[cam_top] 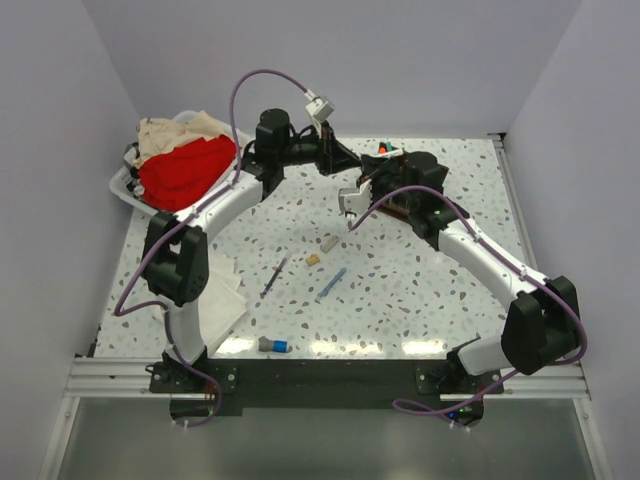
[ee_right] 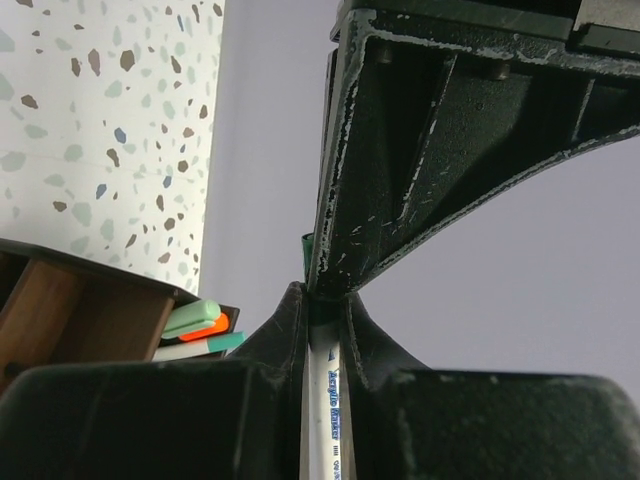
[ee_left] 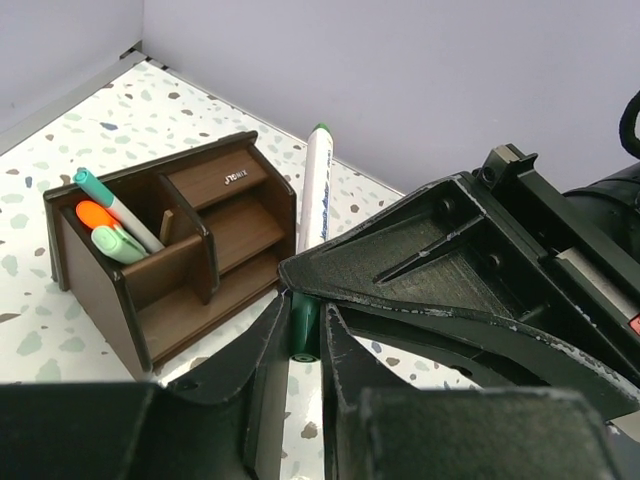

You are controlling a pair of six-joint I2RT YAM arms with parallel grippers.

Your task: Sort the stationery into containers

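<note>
A white marker with green ends (ee_left: 316,180) (ee_right: 325,410) is held where my two grippers meet above the middle-back of the table. My left gripper is shut on it near a green end. My right gripper is also shut on it. Beyond them stands a brown wooden organizer (ee_left: 170,300) (ee_right: 80,310), with a teal-capped pen (ee_left: 110,200), an orange item (ee_left: 94,216) and a pale green marker (ee_left: 119,244) in one compartment.
Loose on the table lie a blue pen (cam_top: 331,284), a dark pen (cam_top: 273,276), a yellow piece (cam_top: 312,259), an eraser (cam_top: 329,243) and a blue tube (cam_top: 277,345). A basket (cam_top: 123,188) with cloths sits at the left.
</note>
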